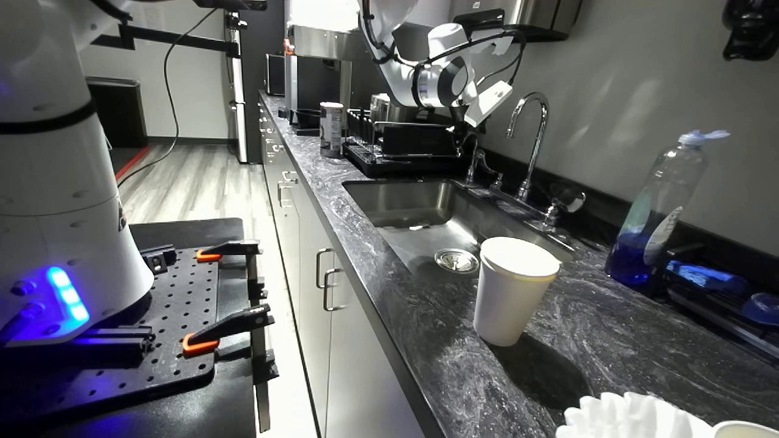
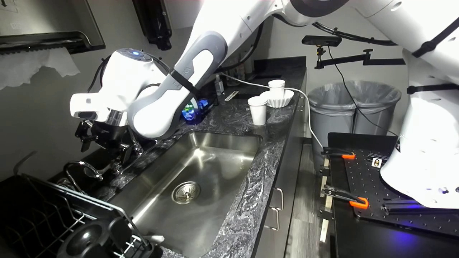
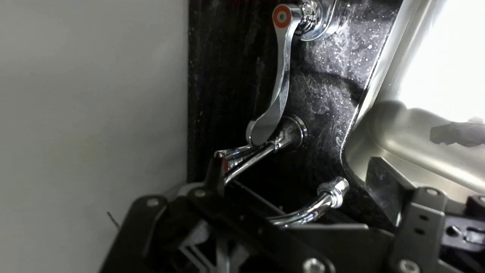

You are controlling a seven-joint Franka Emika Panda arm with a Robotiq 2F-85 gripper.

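Observation:
My gripper is open, its two black fingers well apart at the bottom of the wrist view. Between and below them shows a small chrome tap, with its spout end [image 3: 335, 189] near the right finger. Just beyond the fingers is a chrome faucet lever [image 3: 282, 68] with a red ring, mounted behind the sink. Exterior view 1 has the gripper [image 1: 465, 139] above the small tap at the sink's far back corner, close to the wall. The tall main faucet [image 1: 541, 135] stands nearer the camera. Whether a finger touches the small tap cannot be told.
The steel sink [image 2: 215, 172] is empty. A dish rack [image 1: 416, 149] stands beyond it, near the gripper. A white cup [image 1: 511, 299] and a blue soap bottle [image 1: 646, 226] stand on the counter, away from the arm. The wall is close on the gripper's left in the wrist view.

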